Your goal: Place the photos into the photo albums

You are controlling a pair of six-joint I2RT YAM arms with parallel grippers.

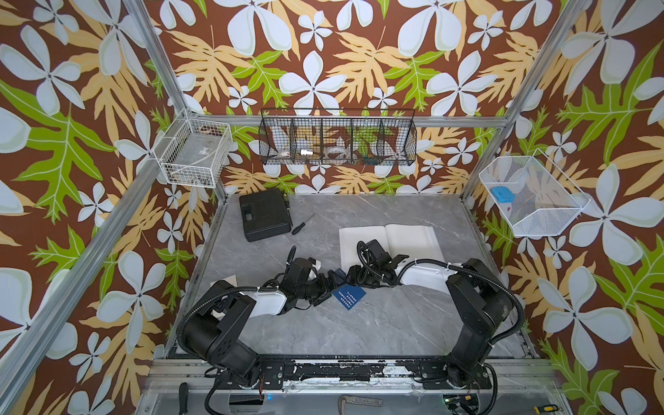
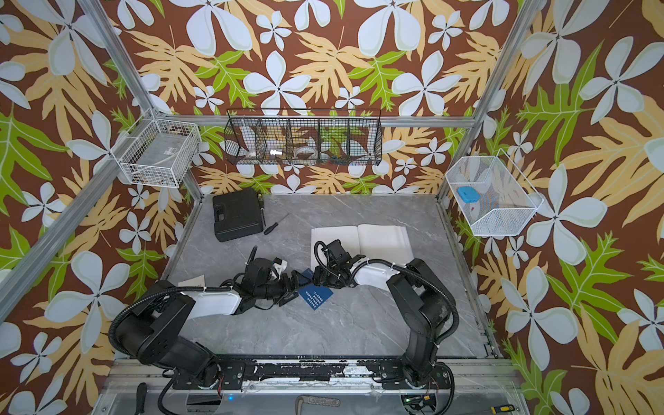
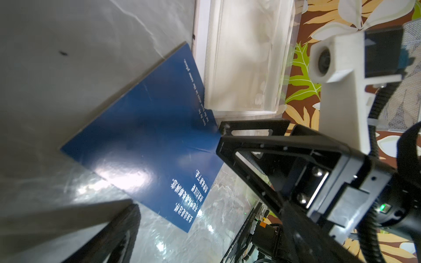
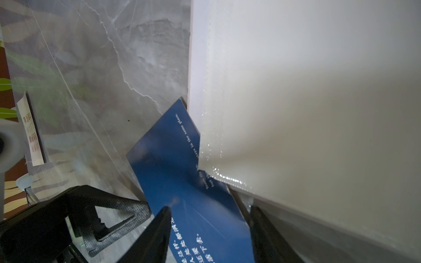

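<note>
The dark blue photo card [image 3: 149, 131] with white printing lies tilted on the table, one edge against the near left corner of the open album [image 4: 307, 109]. In the right wrist view the album's clear page corner overlaps the edge of the blue card [image 4: 193, 206]. My left gripper [image 1: 330, 287] is open at the card's left side, its fingers apart. Over the card is my right gripper, part open, with its two fingertips apart and blurred; whether they touch the card cannot be told. A second pale card [image 4: 30, 131] lies at the table's far left.
A black case [image 1: 265, 215] and a screwdriver [image 1: 302, 224] lie at the back left. Wire baskets [image 1: 337, 138] hang on the walls. The table's front middle [image 1: 346, 335] is bare. Both grippers are close together.
</note>
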